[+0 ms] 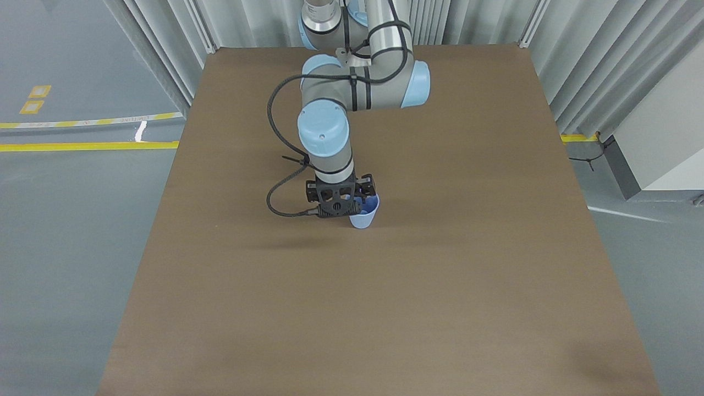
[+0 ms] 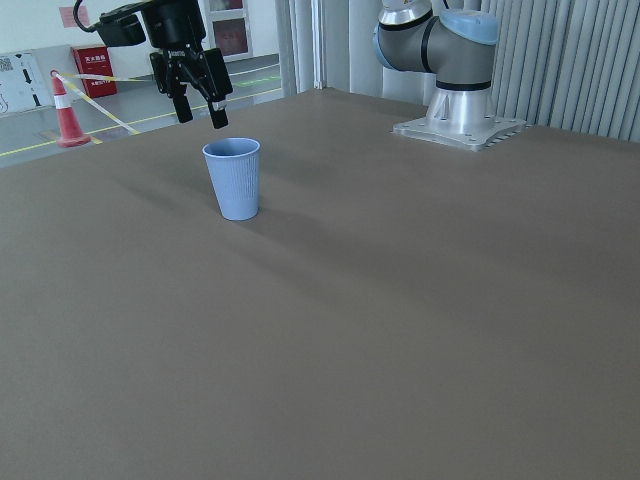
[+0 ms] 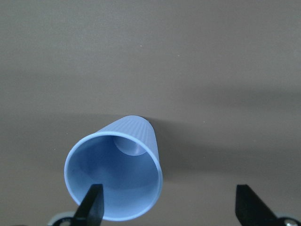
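A light blue ribbed cup (image 2: 235, 183) stands upright on the brown table (image 2: 320, 330). My black gripper (image 2: 201, 116) hangs above and slightly behind it in the left view, its fingers spread open with nothing between them. In the wrist view the cup (image 3: 127, 183) is below, toward the lower left, its rim near the left fingertip. From the front, the cup (image 1: 363, 218) is partly hidden behind the gripper and wrist housing.
The arm's base (image 2: 460, 125) stands at the far end of the table. The rest of the tabletop is clear. Curtains and floor with marking tape lie beyond the table's edges.
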